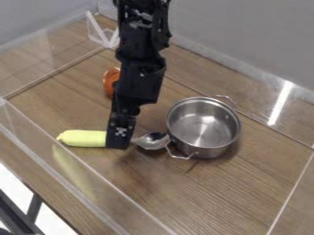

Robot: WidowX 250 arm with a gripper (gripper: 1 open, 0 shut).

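The black gripper [120,128] hangs open over the pale yellow-green long object [81,138] lying on the wooden table, near its right end. Just right of the gripper a spoon [152,139] lies beside a steel pot [203,128] with two handles. Whether the fingers touch the yellow object is hard to tell.
An orange object [110,79] sits behind the arm on the left. A corner of the clear walls is at the back left. Clear walls edge the table [233,193], whose front right is bare.
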